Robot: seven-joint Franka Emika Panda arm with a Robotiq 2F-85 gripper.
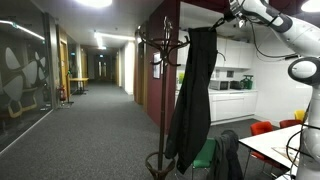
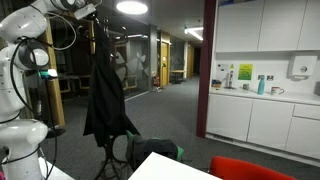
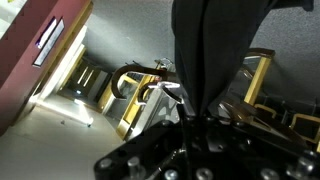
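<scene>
A long black cloth or garment (image 1: 193, 95) hangs down beside the dark wooden coat stand (image 1: 163, 100), overlapping some of its hooks. My gripper (image 1: 217, 24), high at the top of the view, is shut on the cloth's upper edge. From the other side, the same cloth (image 2: 103, 85) hangs below the arm in front of the stand. Looking down in the wrist view, dark cloth (image 3: 205, 45) runs up to the gripper, with curved wooden hooks (image 3: 130, 80) close by. Whether the cloth rests on a hook cannot be made out.
A dark jacket or bag (image 1: 228, 155) and a green chair (image 1: 205, 153) stand right of the stand's base. A white table (image 1: 270, 145) with red chairs (image 1: 262, 128) is at the right. Open carpet (image 1: 80, 140) lies left.
</scene>
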